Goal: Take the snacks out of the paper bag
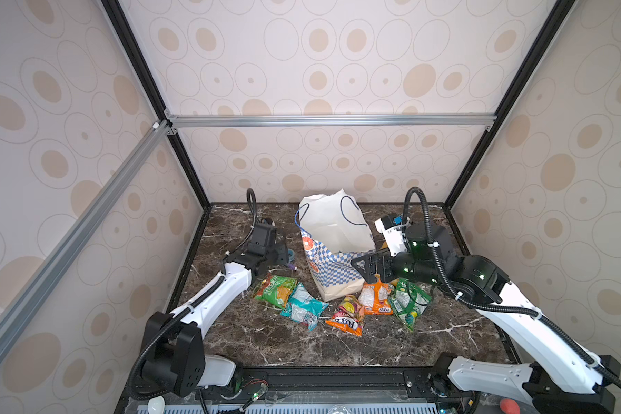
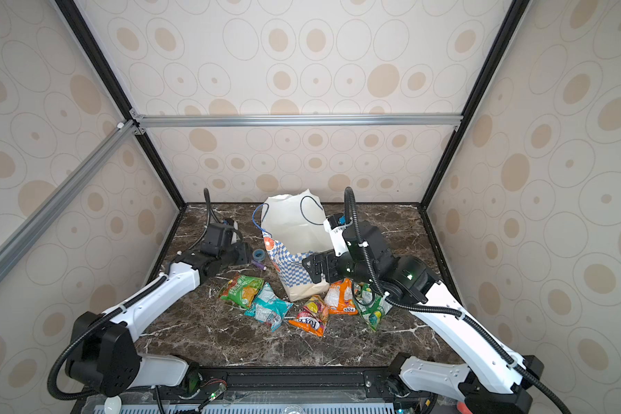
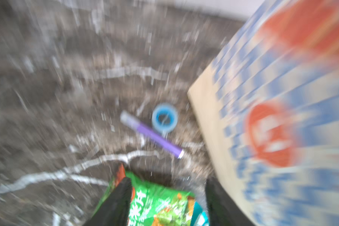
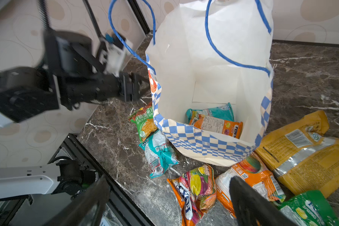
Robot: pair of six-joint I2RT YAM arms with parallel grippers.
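Note:
The white paper bag (image 4: pixel 214 145), blue-checked with blue handles, stands upright and wide-mouthed. Inside lie a teal packet (image 4: pixel 219 112) and an orange packet (image 4: pixel 216 125). On the table in front are a green-orange packet (image 1: pixel 276 290), a teal-white packet (image 1: pixel 303 305), a Toly-type orange packet (image 1: pixel 346 316), another orange packet (image 1: pixel 376 297) and a green packet (image 1: pixel 410 301). My left gripper is part open beside the bag's left side, above the green-orange packet, apparently empty. Over the bag's front right, my right gripper stands open with nothing between its fingers.
A large yellow pouch (image 4: pixel 307 150) lies right of the bag. A blue ring of tape (image 3: pixel 164 117) and a purple pen (image 3: pixel 154 136) rest left of the bag. The table's right side has bare room.

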